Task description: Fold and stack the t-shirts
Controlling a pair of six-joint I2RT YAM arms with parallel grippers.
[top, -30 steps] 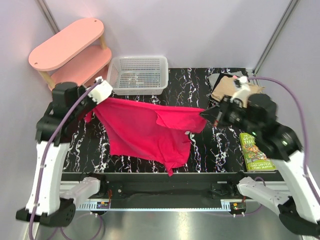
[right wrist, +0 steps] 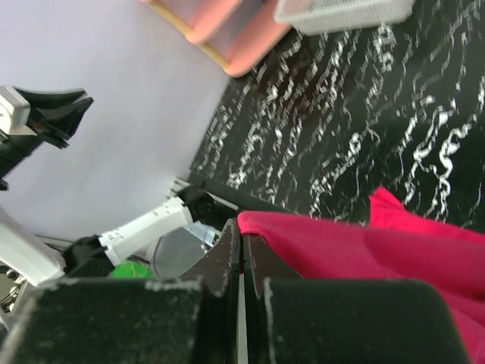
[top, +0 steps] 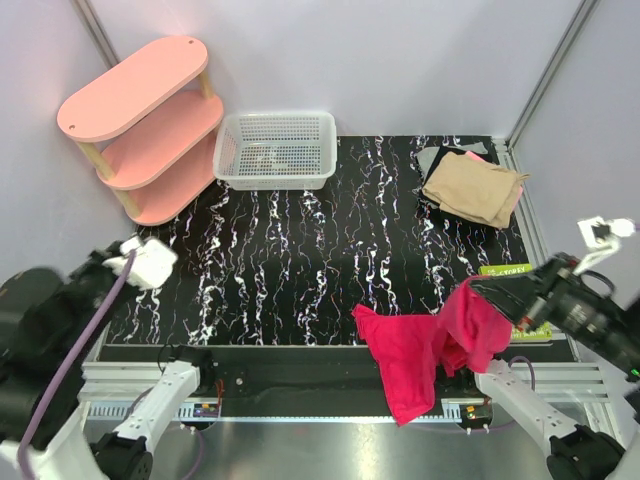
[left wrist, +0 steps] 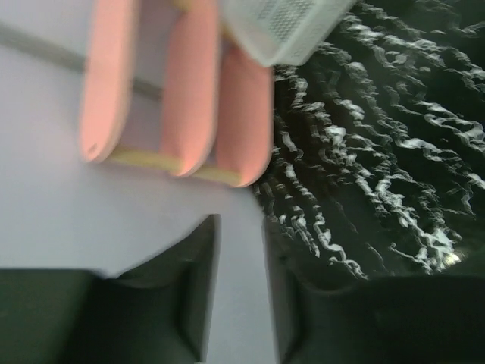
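Note:
A red t-shirt (top: 400,350) hangs bunched from my right gripper (top: 482,287), part of it draped over the table's front edge. In the right wrist view, that gripper is shut with the red cloth (right wrist: 341,243) running out from its fingertips to the right. My left gripper has a gap between its fingers, holds nothing and hovers over the left side, away from the shirt. A folded tan shirt (top: 472,188) tops a small pile of folded shirts, with black, grey and pink cloth showing beneath it at the back right.
An empty white basket (top: 276,184) stands at the back, beside a pink shelf (top: 140,90) at the back left. A green-yellow packet (top: 507,270) lies at the right, partly behind my right arm. The black marbled table (top: 300,270) is clear across its middle.
The shirt was stretched between both grippers a second ago. Its left end came free of my left gripper and swung right, and it now hangs from my right gripper alone. Both arms moved outward.

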